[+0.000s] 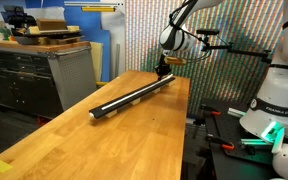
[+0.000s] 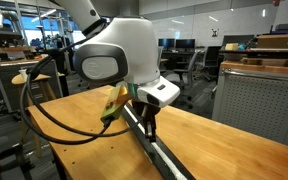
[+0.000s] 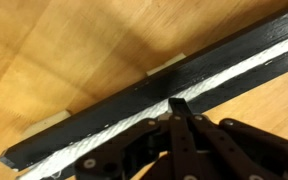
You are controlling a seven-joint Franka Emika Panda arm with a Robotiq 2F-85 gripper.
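Observation:
A long black channel (image 1: 124,99) lies diagonally on the wooden table. In the wrist view a white braided cord (image 3: 104,134) runs along it, with a loose thread near the lower-left end. My gripper is shut, its tips over the cord line towards the right part of the channel. Nothing thick shows between the fingers; whether they touch or press on the cord cannot be told. In exterior view 1 the gripper (image 1: 164,71) is at the channel's far end. The arm hides much of the channel (image 2: 169,162) in exterior view 2.
Pale blocks (image 3: 167,64) sit against the channel's side. The wooden table (image 1: 104,145) is clear in front of the channel. The base and lower links of the working arm (image 1: 276,100) stand at the right edge. A cable (image 2: 59,122) loops from the working arm.

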